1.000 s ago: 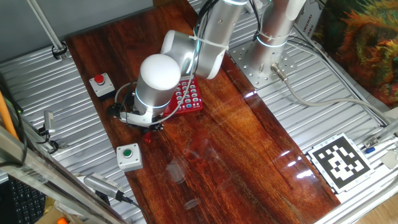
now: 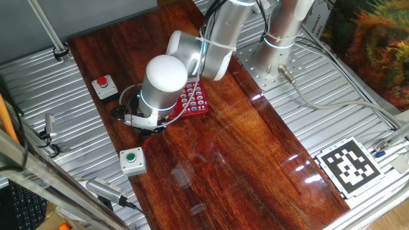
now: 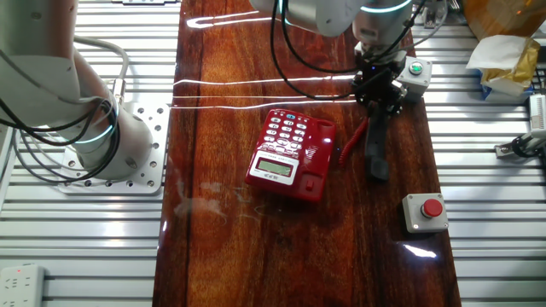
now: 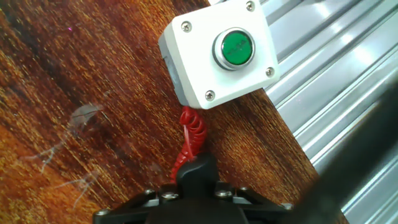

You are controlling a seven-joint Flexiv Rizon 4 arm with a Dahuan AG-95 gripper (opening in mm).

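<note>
The red telephone (image 3: pixel 293 153) rests on the wooden table, its keypad and grey-green display visible in exterior view 2. My dark gripper (image 2: pixel 148 133) is low over the table, between the telephone and the table's edge with the buttons. In the wrist view the black rounded end of the telephone's handset, held in the gripper, joins one end of a red coiled cord (image 4: pixel 194 132). The cord's other end reaches the white box with a green button (image 4: pixel 217 53) and passes out of sight there. How far the fingers are apart is hidden.
A box with a red button (image 3: pixel 424 212) sits on the same edge of the table (image 2: pixel 255 172). The arm's base (image 2: pixel 271 64) stands on the ribbed metal surface opposite. A marker board (image 2: pixel 348 167) lies beyond the table. Much of the wood is bare.
A red piece seen below the gripper one second ago has gone from that spot; a thin red strip now shows near the green-button box. The arm has shifted only slightly.
</note>
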